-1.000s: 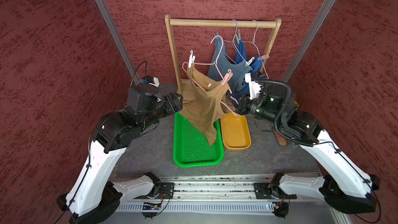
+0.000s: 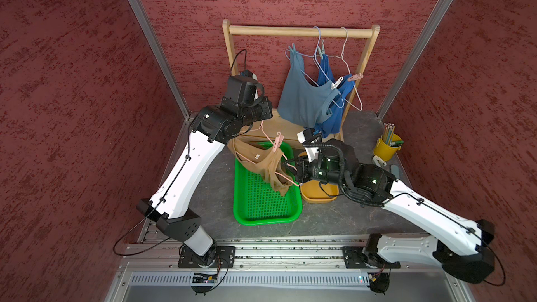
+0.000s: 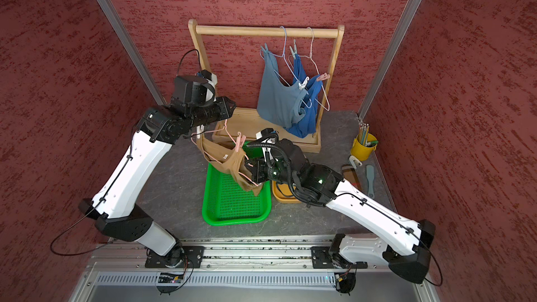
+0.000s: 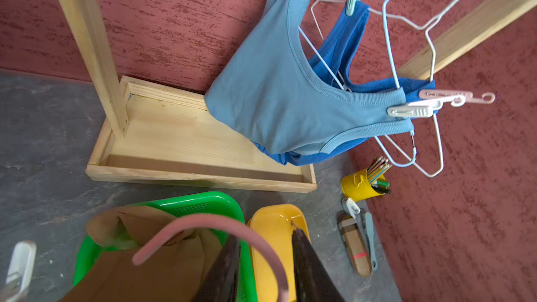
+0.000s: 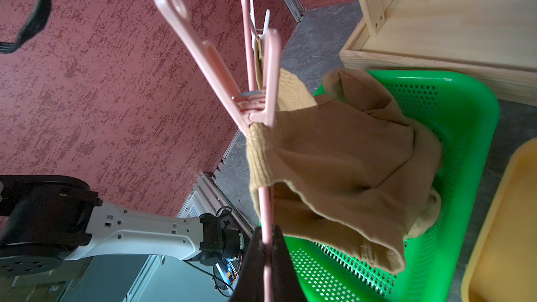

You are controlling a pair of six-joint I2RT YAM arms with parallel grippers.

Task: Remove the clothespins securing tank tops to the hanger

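A brown tank top [image 5: 346, 151] hangs from a pink hanger [image 5: 249, 50], its lower folds in the green basket [image 5: 475, 134]. One shoulder is clipped by a pink clothespin [image 2: 278, 141]; a white clothespin [image 4: 21, 268] shows near the other end. My right gripper is shut on the hanger's bar, below the pinned strap. In the left wrist view, my left gripper has its fingers apart, with the hanger's hook [image 4: 212, 221] passing across and between them. From above, the left arm hides that part of the hook.
A light blue top [image 2: 304, 98] and a darker blue top [image 2: 331, 113] hang on the wooden rack [image 2: 274, 32], clipped by more pins. An orange tray [image 2: 321, 193] lies beside the basket. A yellow cup [image 2: 386, 150] with sticks stands at the right.
The hanger and brown top have come lower, left and nearer the basket with my right gripper. My left gripper has moved back and right, from beside the top to the hook.
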